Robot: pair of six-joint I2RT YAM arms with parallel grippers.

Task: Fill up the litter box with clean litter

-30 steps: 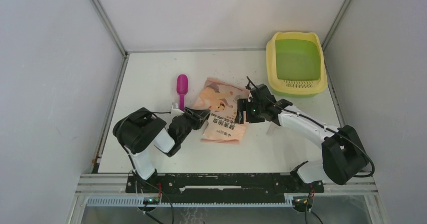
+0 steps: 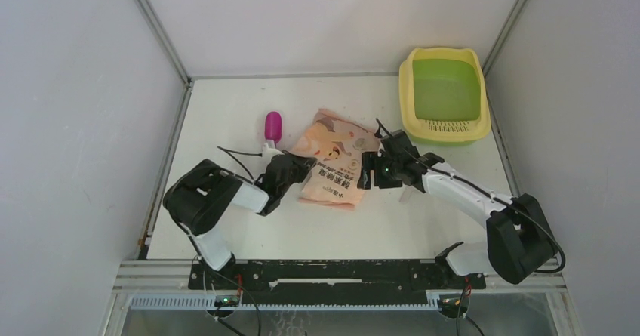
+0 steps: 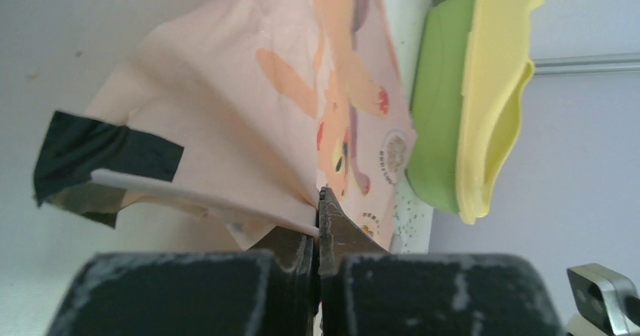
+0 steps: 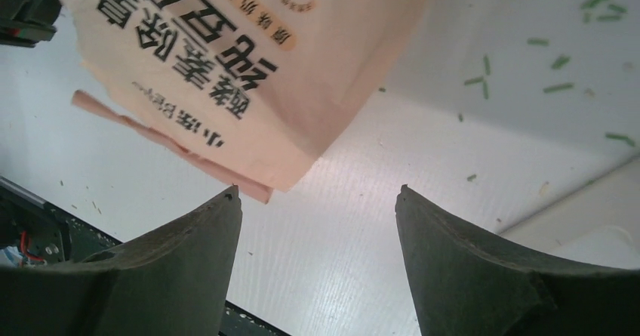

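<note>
A peach-coloured paper litter bag (image 2: 340, 151) with dark lettering lies mid-table between my two arms. My left gripper (image 2: 313, 161) is shut on the bag's near-left side; in the left wrist view its fingertips pinch a fold of the bag (image 3: 226, 124), and black tape shows on the bag's end. Beside the bag's lower right edge, my right gripper is open, with only bare table between its fingers. The green litter box with a yellow rim (image 2: 406, 98) stands at the back right, its green floor bare.
A magenta scoop (image 2: 273, 127) lies left of the bag, close to the left arm. Green litter pellets (image 4: 558, 62) are scattered right of the bag, near a pale flat piece (image 4: 589, 208). The table's front is clear.
My left gripper has moved slightly toward the back, and the bag has shifted backward. The right gripper stays open and has moved slightly right.
</note>
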